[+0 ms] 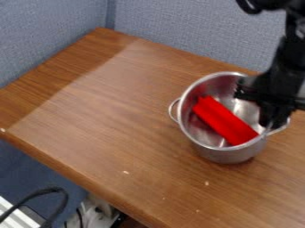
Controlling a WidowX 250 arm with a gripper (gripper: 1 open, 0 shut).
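A steel pot (213, 147) with two wire handles stands on the right part of the wooden table, a red oblong object (224, 119) lying inside it. My black gripper (268, 111) is down at the pot's right rim by the handle, partly cut off by the frame's edge and blurred. Whether its fingers are open or shut, or on the rim or handle, I cannot tell.
The left and middle of the table are bare. Grey padded walls (48, 36) rise at the back and left, and black cables (36, 198) lie off the table at the lower left.
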